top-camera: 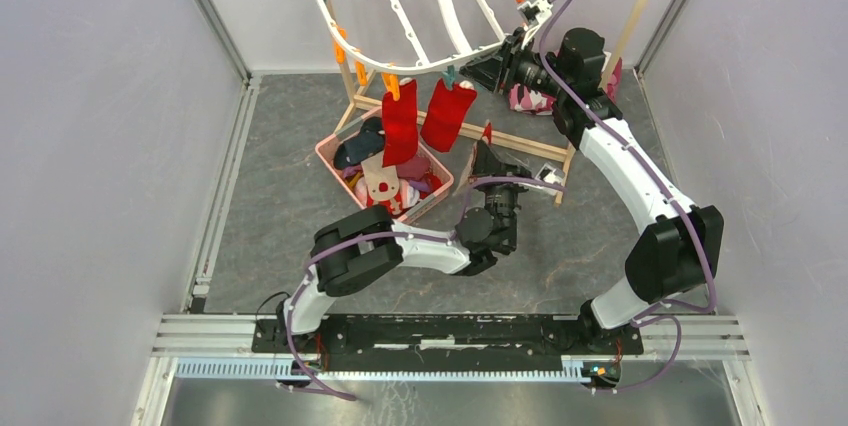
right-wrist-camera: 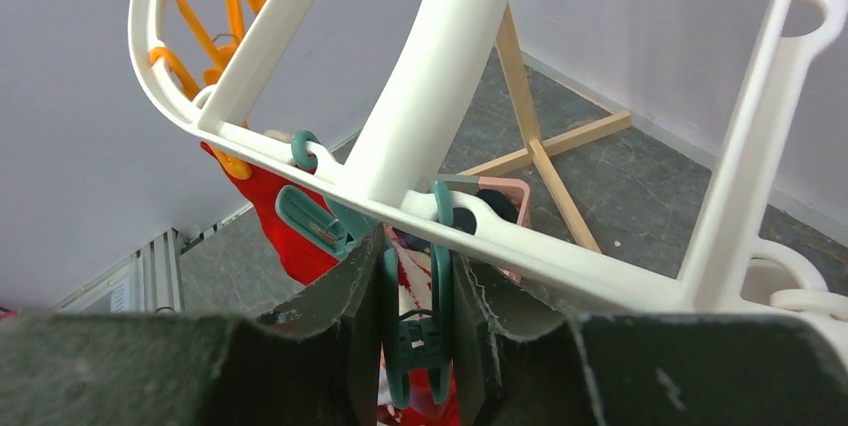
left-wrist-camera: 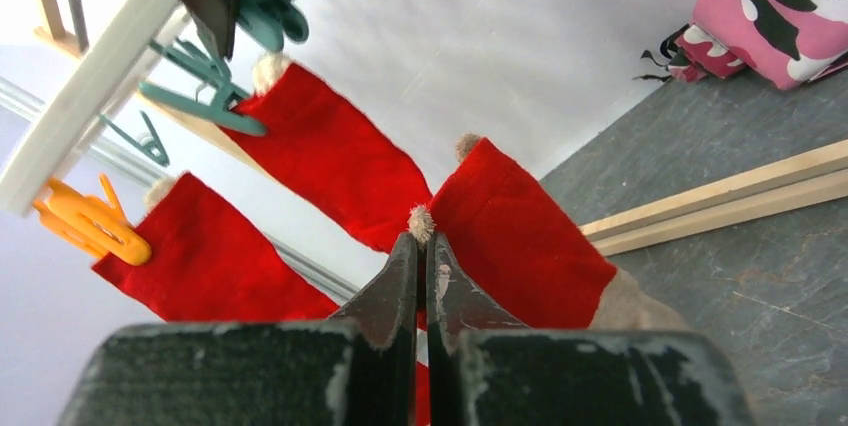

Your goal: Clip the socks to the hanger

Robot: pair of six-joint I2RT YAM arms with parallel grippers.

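Note:
A red sock (left-wrist-camera: 520,236) with a beige end is pinched by its edge in my left gripper, which is shut on it below and in front of the hanger. Two more red socks hang from the white round hanger (top-camera: 375,63): one sock (left-wrist-camera: 215,256) under an orange clip (left-wrist-camera: 95,221), the other sock (left-wrist-camera: 330,156) under a green clip (left-wrist-camera: 205,91). At the hanger's near rim my right gripper is shut on another green clip (right-wrist-camera: 418,346). That clip's lower jaws stand slightly apart, with no sock between them.
Below the hanger, a pink basket (top-camera: 428,208) holds several socks. Wooden stand legs (top-camera: 520,144) cross the floor behind my left gripper. A pink camouflage bundle (left-wrist-camera: 785,11) lies by the back wall. The floor to the right is clear.

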